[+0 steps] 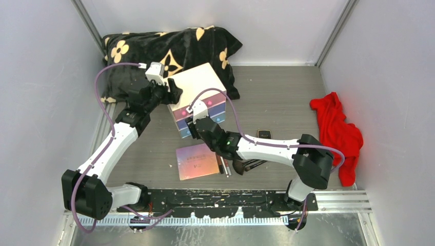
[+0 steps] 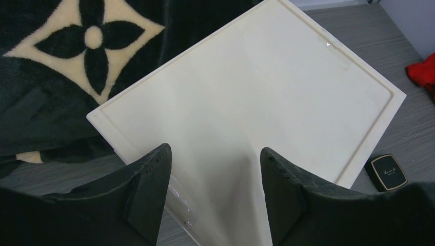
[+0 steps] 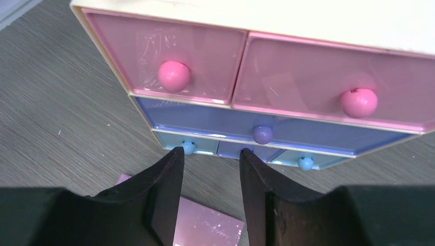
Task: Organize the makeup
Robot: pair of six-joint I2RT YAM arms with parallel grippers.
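A white organizer [image 1: 200, 77] with pink, blue and light blue drawers [image 3: 313, 77] stands at back centre, all drawer fronts in place. My left gripper hovers over its white top, fingers apart with nothing between them. My right gripper is open in front of the drawers, nothing between its fingers. An eyeshadow palette [image 1: 195, 161], pencils [image 1: 225, 166] and black brushes [image 1: 251, 164] lie in front, partly under the right arm. A small black compact [image 2: 386, 171] lies to the organizer's right.
A black patterned cushion [image 1: 133, 51] lies behind and left of the organizer. A red cloth [image 1: 333, 138] lies at the right wall. Free floor is at the back right.
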